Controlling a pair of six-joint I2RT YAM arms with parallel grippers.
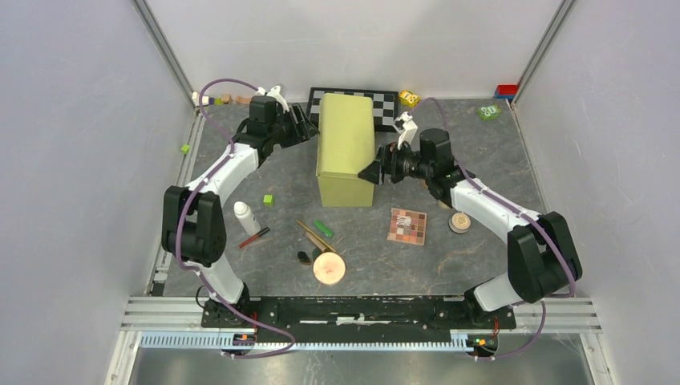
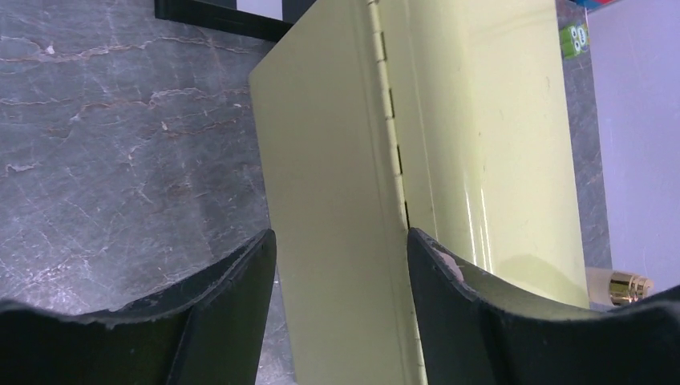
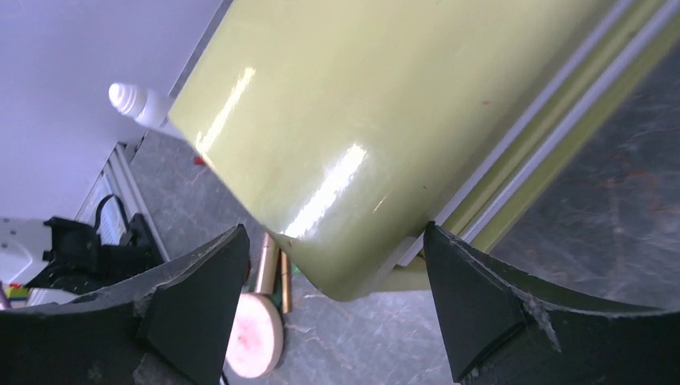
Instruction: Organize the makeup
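A yellow-green box (image 1: pixel 346 132) with a closed lid stands in the upper middle of the top view, long side front to back. My left gripper is part open at its far-left side, facing the hinge edge. My right gripper is part open at the near right corner, close to the glossy lid; whether it touches cannot be told. Makeup lies on the floor: a palette (image 1: pixel 407 226), a round pale compact (image 1: pixel 329 268), brushes (image 1: pixel 313 237), a white bottle (image 1: pixel 246 217) and a small round container (image 1: pixel 459 222).
A checkered board (image 1: pixel 386 112) lies behind the box against the back wall. Small blocks (image 1: pixel 268 200) and a green cube (image 1: pixel 488 112) are scattered about. The front middle and far right have some bare floor.
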